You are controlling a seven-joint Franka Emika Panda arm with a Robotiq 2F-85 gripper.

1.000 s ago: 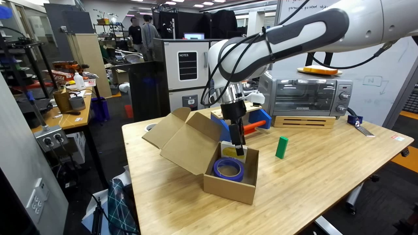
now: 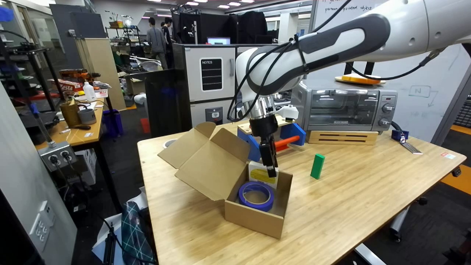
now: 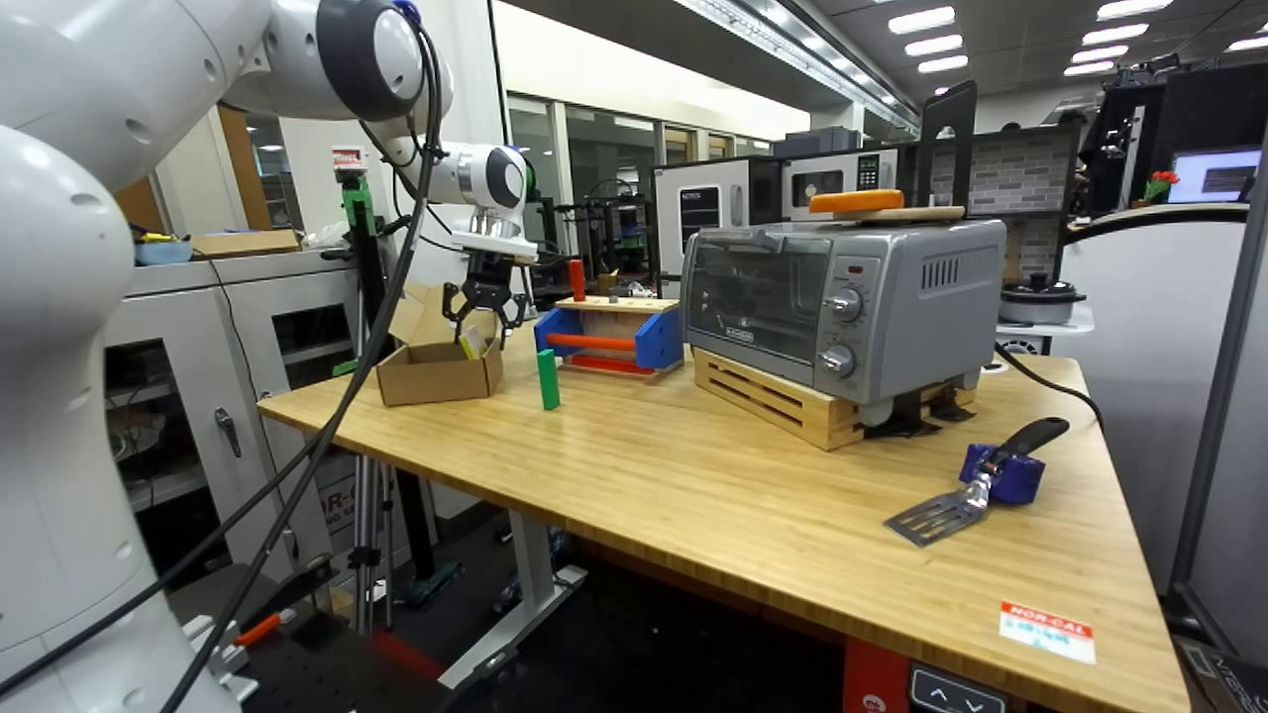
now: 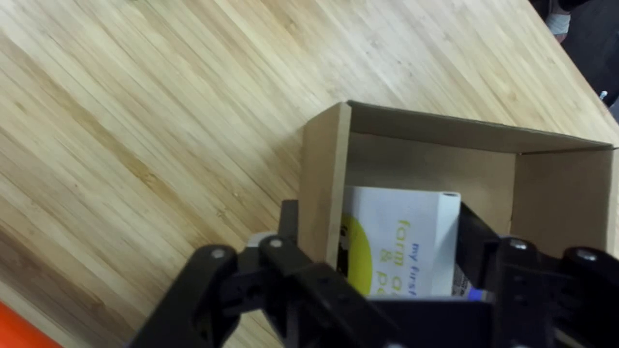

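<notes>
An open cardboard box (image 2: 254,219) stands on the table with its flaps folded out. Inside it are a blue tape roll (image 2: 260,205) and a white-and-yellow packet (image 4: 406,232) against one wall. My gripper points down over that wall, its fingers apart. In the wrist view, one finger (image 4: 288,219) is outside the wall, close against it. The other finger (image 4: 473,232) is inside the box, at the packet's far side. Wall and packet both lie between the fingers; whether they are squeezed does not show. Exterior view 2 also shows the gripper (image 3: 484,327) at the box.
A green block (image 2: 317,166) stands upright right of the box. Behind are a blue-and-wood rack with a red bar (image 3: 590,343) and a toaster oven (image 3: 761,291) on a wooden stand. A spatula (image 3: 951,513) lies near the far end. The table's front middle is clear.
Over the last second the box has slid slightly toward the exterior view 1 camera and left. The gripper has shifted a little, staying at the box's back wall. The green block has not moved.
</notes>
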